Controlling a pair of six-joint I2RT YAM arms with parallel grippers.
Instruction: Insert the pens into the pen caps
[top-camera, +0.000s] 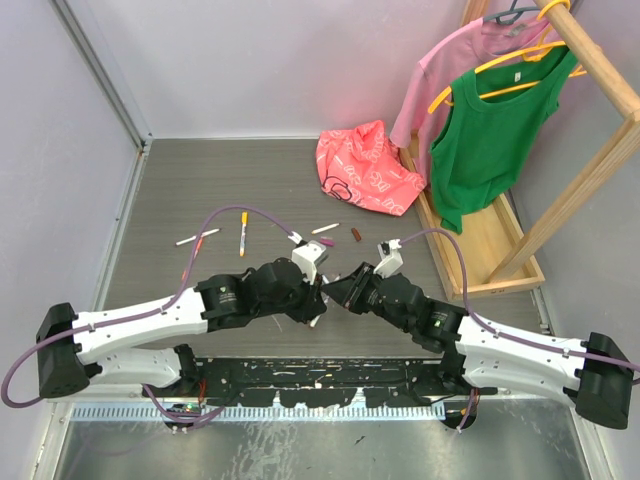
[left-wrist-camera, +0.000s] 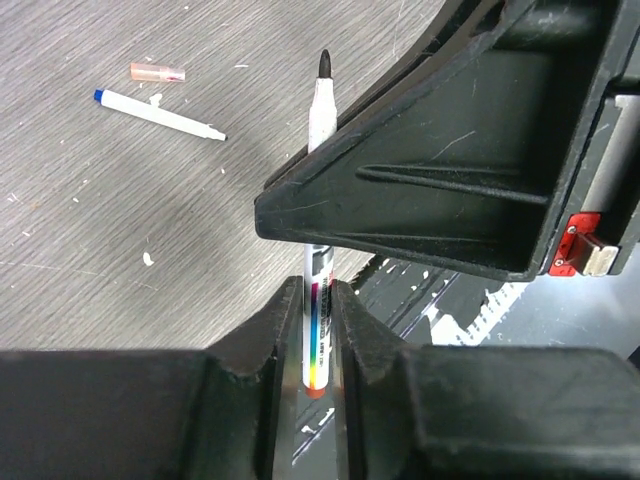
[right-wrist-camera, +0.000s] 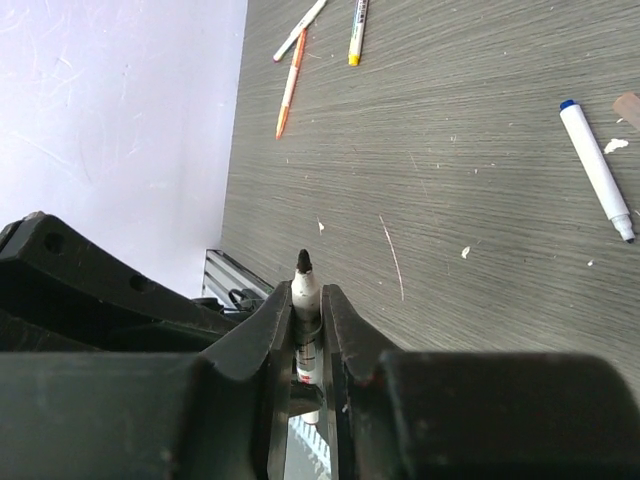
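Note:
My left gripper is shut on a white marker (left-wrist-camera: 317, 365) with a rainbow stripe and exposed black tip (left-wrist-camera: 325, 63). My right gripper is also shut on this marker, and both grippers are close together in the top view. A white pen with a blue end (left-wrist-camera: 150, 110) lies on the table, near a small pinkish cap (left-wrist-camera: 157, 73). An orange pen (right-wrist-camera: 292, 82), a white pen (right-wrist-camera: 298, 30) and a yellow-ended pen (top-camera: 243, 233) lie farther left.
A pink bag (top-camera: 365, 165) lies at the back. A wooden clothes rack (top-camera: 580, 180) with garments stands at the right. The table's middle left (top-camera: 170, 270) is mostly clear.

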